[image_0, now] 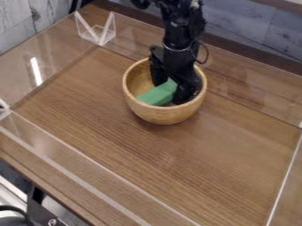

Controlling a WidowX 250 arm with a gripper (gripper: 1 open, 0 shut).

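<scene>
A wooden bowl point(165, 113) sits on the brown table, holding a green object point(160, 94). My black gripper point(175, 78) reaches down into the bowl from the top, its fingers partly hidden among the bowl's contents, over or on the green object. Whether it grips the object is unclear.
The wooden table point(141, 168) is clear to the left, right and front of the bowl. Clear or white plastic pieces lie at the upper left and left edge. A pale wall or rail borders the table's left side.
</scene>
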